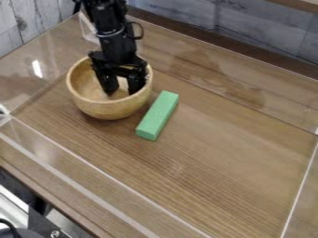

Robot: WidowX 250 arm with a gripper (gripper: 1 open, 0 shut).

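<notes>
A wooden bowl (110, 104) sits on the left part of the wooden table, with my black gripper (115, 82) reaching down into it from the top of the view. The fingertips are inside the bowl, hard to make out against its floor; I see nothing clearly held, and the gripper looks open. A green block (158, 115) lies just to the right of the bowl, angled away from me.
The table (224, 158) is clear on the right and at the front. A pale object (89, 30) stands behind the arm at the top left, near the wall.
</notes>
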